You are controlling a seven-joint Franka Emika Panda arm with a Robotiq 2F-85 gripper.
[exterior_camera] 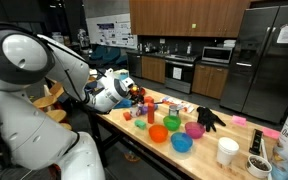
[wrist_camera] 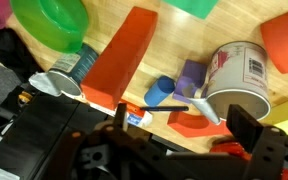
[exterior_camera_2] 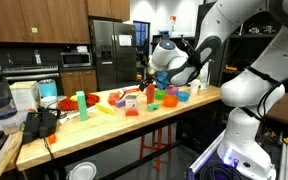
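Observation:
My gripper is open, its two dark fingers wide apart at the bottom of the wrist view. Between and ahead of them lie a small blue cylinder [wrist_camera: 159, 91], a purple block [wrist_camera: 191, 76] and a thin dark stick-like piece. Close to the right finger is a pale mug-like cylinder [wrist_camera: 237, 76] with a white handle. On the left stands a long orange-red block [wrist_camera: 122, 56]. Nothing shows gripped. In the second exterior view, the wrist hangs low over the cluttered table near a red upright block [exterior_camera_2: 150, 93].
A green bowl [wrist_camera: 59, 22] and a metal tin can lie to the left in the wrist view. Blue bowl [exterior_camera: 181, 143], orange bowl [exterior_camera: 158, 133] and white cup [exterior_camera: 227, 150] stand nearer the front. The table's left part [exterior_camera_2: 69, 132] has free room.

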